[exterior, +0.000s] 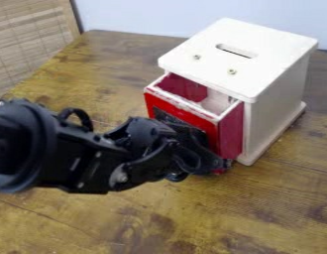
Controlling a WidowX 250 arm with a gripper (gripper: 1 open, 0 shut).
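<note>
A cream wooden box (273, 117) with a slot in its top stands on the wooden table. Its front drawer (230, 129) is pulled partly out, showing a red front and a dark red interior. The black gripper (193, 154) reaches from the left to the lower front of the drawer, touching or very close to it. Its fingertips are largely hidden by its own body, so their opening is unclear.
The wooden table (73, 218) is clear around the box and arm. A woven bamboo mat (28, 40) is at the upper left, and a pale wall runs behind the box.
</note>
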